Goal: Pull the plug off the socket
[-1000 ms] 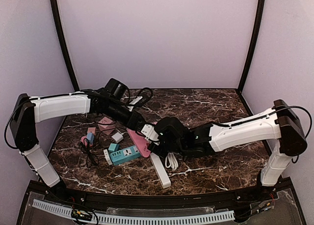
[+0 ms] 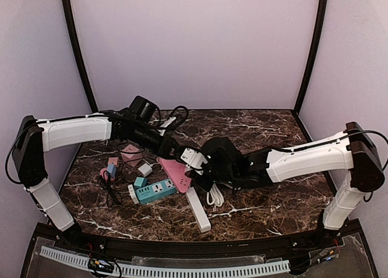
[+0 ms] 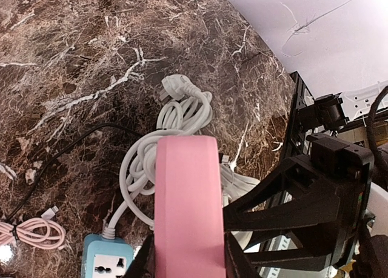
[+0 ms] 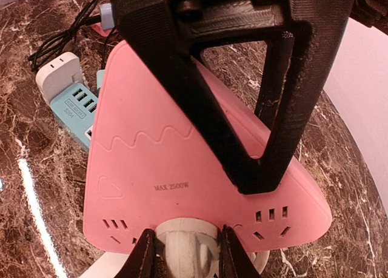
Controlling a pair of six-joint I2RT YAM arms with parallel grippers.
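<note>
A pink triangular socket (image 4: 142, 169) is held up off the table, my left gripper shut on it. In the left wrist view the socket (image 3: 188, 199) shows edge-on between the fingers. My right gripper is shut on a white plug (image 4: 185, 232), which lies against the middle of the socket's lower edge, slots showing on both sides of it. Whether its prongs are still in the slots cannot be seen. From above, the two grippers meet close together over the pink socket (image 2: 176, 173), and the plug is largely hidden by the right hand.
Below lies a blue power strip (image 2: 155, 191), a long white block (image 2: 198, 210) near it. A coiled white cable (image 3: 142, 163) and a pink cable (image 3: 36, 231) rest on the marble table. The table's far right is clear.
The left arm looks unmoved, and more of the socket's near end shows.
</note>
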